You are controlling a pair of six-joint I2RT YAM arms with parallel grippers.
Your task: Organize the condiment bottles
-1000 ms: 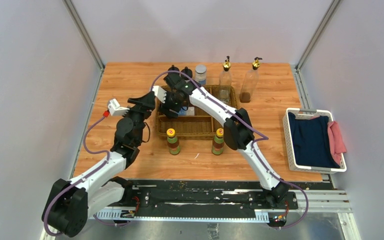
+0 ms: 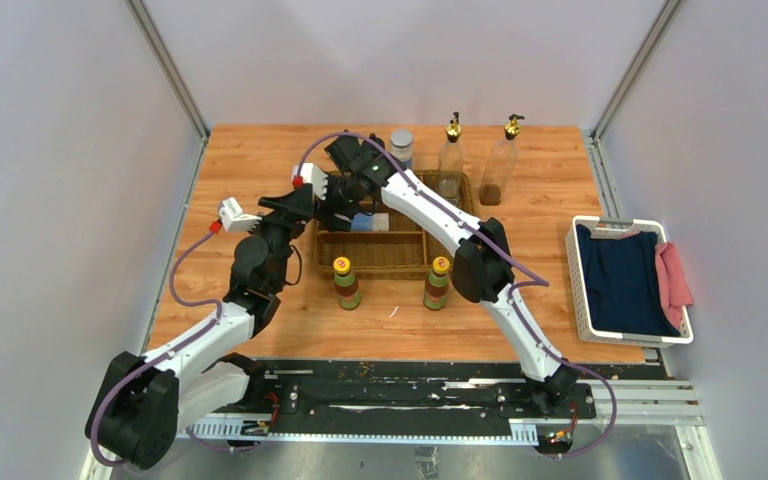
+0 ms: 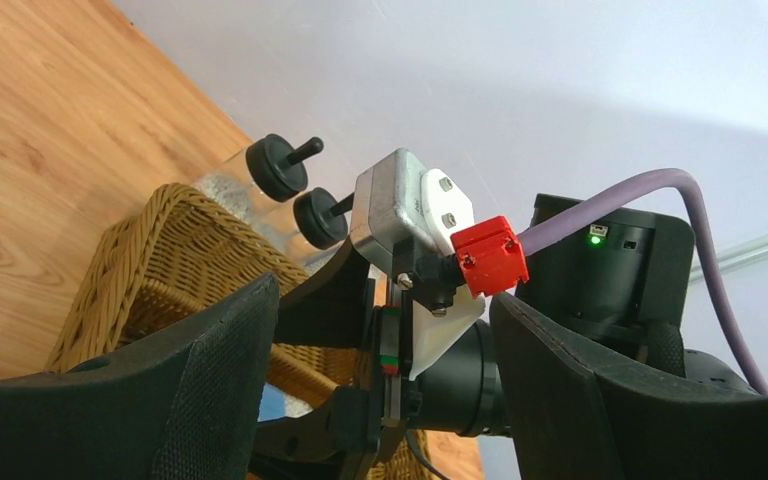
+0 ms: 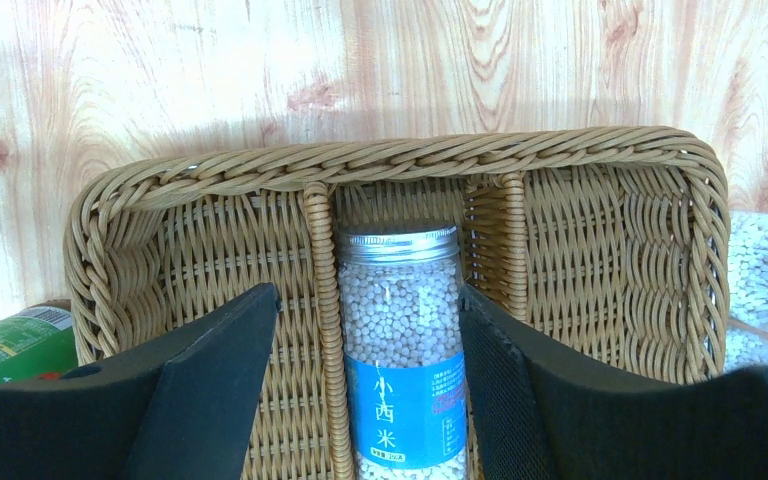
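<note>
A wicker basket (image 2: pixel 380 262) with compartments holds a jar with a blue label (image 4: pixel 405 405) in its middle slot, seen under my right gripper, which is open above it, the jar between and below its fingers. My left gripper is part open at the basket's left, facing the right gripper's body; nothing shows held. Two green bottles with yellow caps (image 2: pixel 346 288) (image 2: pixel 436 288) stand in front of the basket. Behind it are black-lidded containers (image 3: pixel 275 170), a silver-lidded jar (image 2: pixel 401 145) and two gold-topped glass bottles (image 2: pixel 500 170).
A white laundry basket (image 2: pixel 588 305) with cloths stands at the right. Bare table (image 2: pixel 530 320) lies at the front and sides. The two wrists are very close above the basket's left part.
My right arm has lifted slightly toward the back over the basket. My left gripper has shifted very slightly to the right.
</note>
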